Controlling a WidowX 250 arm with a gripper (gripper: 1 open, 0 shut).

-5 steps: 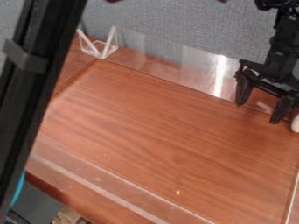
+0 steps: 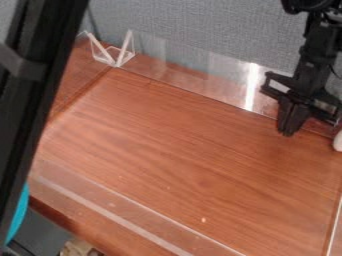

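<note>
At the back right of the wooden tray, my black gripper (image 2: 290, 122) hangs low near the clear back wall, its fingers drawn together with nothing visible between them. A white object (image 2: 337, 141) shows partly at the right edge, beside the gripper and cut off by the frame.
The wooden surface (image 2: 174, 170) is bare apart from small specks. A clear plastic piece (image 2: 116, 52) sits at the back left corner, and clear walls (image 2: 201, 65) line the edges. A black post (image 2: 30, 80) fills the left side.
Over the last second my gripper has closed, its fingers coming together from clearly apart, and it has shifted slightly. The black post at left appears slightly farther left.
</note>
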